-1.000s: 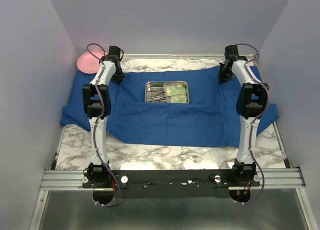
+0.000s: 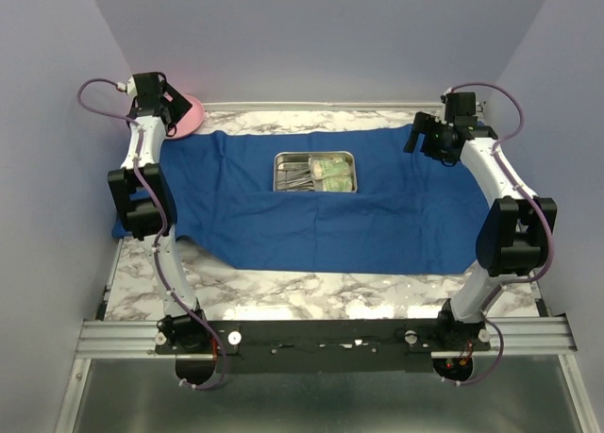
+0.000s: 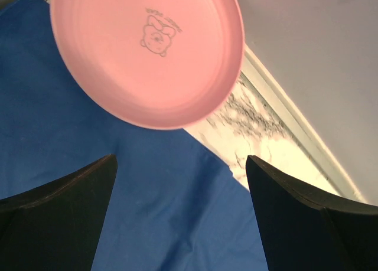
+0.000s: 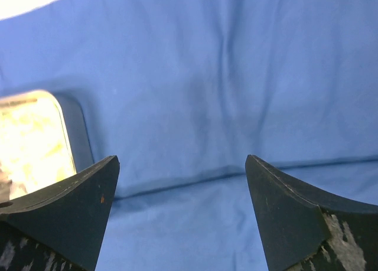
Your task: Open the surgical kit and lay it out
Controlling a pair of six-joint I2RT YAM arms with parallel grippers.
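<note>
A blue drape [image 2: 311, 235] is spread over the marble table. A metal tray [image 2: 354, 174] rests on its middle, holding metal instruments [image 2: 294, 178] and pale green-and-white packs [image 2: 332, 174]; part of its rim shows in the right wrist view. My left gripper [image 2: 165, 108] is open at the back left, above a pink dish [image 3: 147, 76], with nothing between its fingers. My right gripper [image 2: 425, 136] is open over the drape at the right, right of the tray, also empty.
Walls close in the back and both sides. Bare marble [image 2: 274, 122] shows along the back edge and along the front [image 2: 311, 296]. The drape has folds on either side of the tray.
My left gripper has moved leftward to above the pink dish. The right arm has shifted, its wrist swinging to the right, and both grippers look wider apart in the fingers.
</note>
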